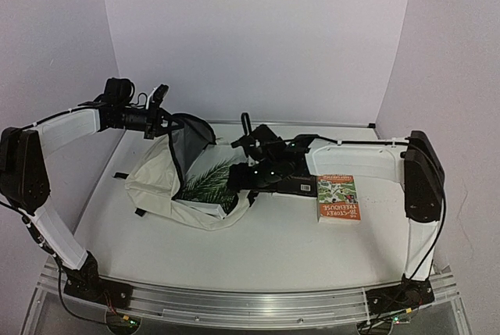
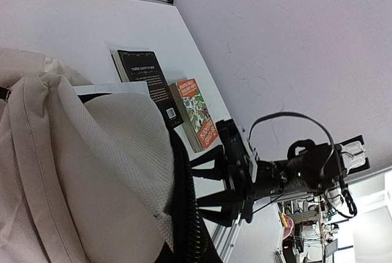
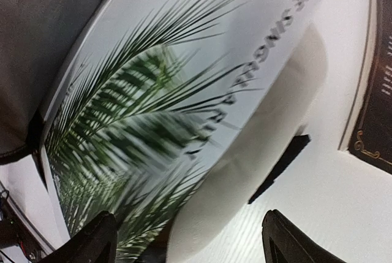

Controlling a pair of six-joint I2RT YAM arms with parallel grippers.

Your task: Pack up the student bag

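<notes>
The cream bag lies on the left of the table, its dark-lined flap raised. My left gripper is shut on the zippered edge of that flap, which runs down to its fingers in the left wrist view. A white book with green palm leaves lies mostly inside the bag's mouth. Over its right side and the bag rim hangs my right gripper, its fingers wide apart and nothing visibly gripped. The right wrist view shows the palm book close up beside the cream rim.
To the right of the bag lie a black book, partly covered by the right arm in the top view, and the orange-and-green Treehouse book. The front of the table is bare.
</notes>
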